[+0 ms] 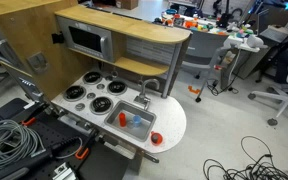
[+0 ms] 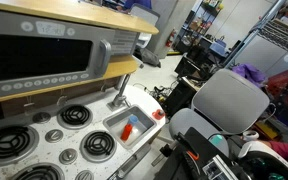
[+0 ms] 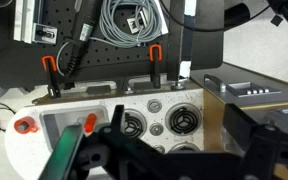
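In the wrist view my gripper is open, its dark fingers wide apart with nothing seen between them. It hangs over the stove and sink side of a toy kitchen. Inside the grey sink (image 1: 144,132) lie a red object (image 1: 122,119) and a small blue object (image 1: 137,120). The same red object (image 3: 90,123) shows near the left finger in the wrist view, where I cannot make out the blue one. On the white counter beside the sink sits a round red item (image 1: 156,138), also visible as a red disc (image 3: 25,125) from the wrist.
Several burners (image 2: 77,115) and knobs lie left of the sink. A microwave (image 2: 44,65) and wooden shelf (image 1: 139,65) rise behind the stove. Cables (image 3: 129,20) and orange-handled clamps (image 3: 156,65) occupy the black table. The counter's rounded end is mostly clear.
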